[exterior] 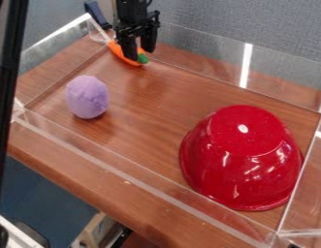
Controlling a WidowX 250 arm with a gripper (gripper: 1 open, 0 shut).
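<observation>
At the top of the view, my black gripper [132, 37] is down at the far left corner of the tray, right over an orange carrot-like toy [121, 52] with a green tip; its fingers partly cover the toy, and whether they grip it cannot be told. A lilac ball-like object [86, 96] lies on the wooden surface at the left. A large upturned red bowl [238, 155] sits at the right front.
A clear-walled enclosure rings the wooden surface [149, 126], with a grey padded wall [253, 39] behind it. The middle of the surface between the ball and the bowl is free.
</observation>
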